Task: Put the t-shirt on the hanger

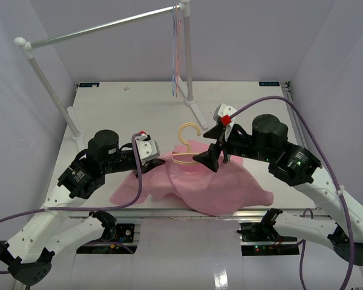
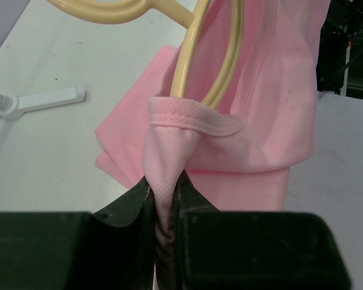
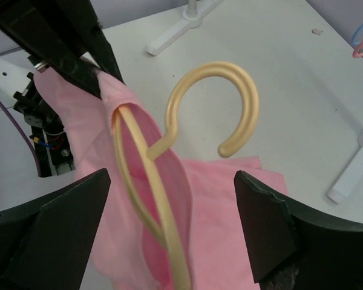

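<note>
A pink T-shirt (image 1: 218,190) is draped near the table's front, a cream hanger (image 1: 187,133) partly inside its neck opening. My left gripper (image 1: 160,162) is shut on the shirt's collar at one end of the hanger; in the left wrist view the fabric (image 2: 169,157) runs between its fingers. My right gripper (image 1: 209,148) is open beside the hanger's other end; in the right wrist view its fingers stand either side of the hanger bar (image 3: 163,211), apparently not closed on it.
A white rail rack (image 1: 109,25) stands at the back left, with blue and pink hangers (image 1: 175,54) on it. The table (image 1: 242,103) is clear behind the shirt.
</note>
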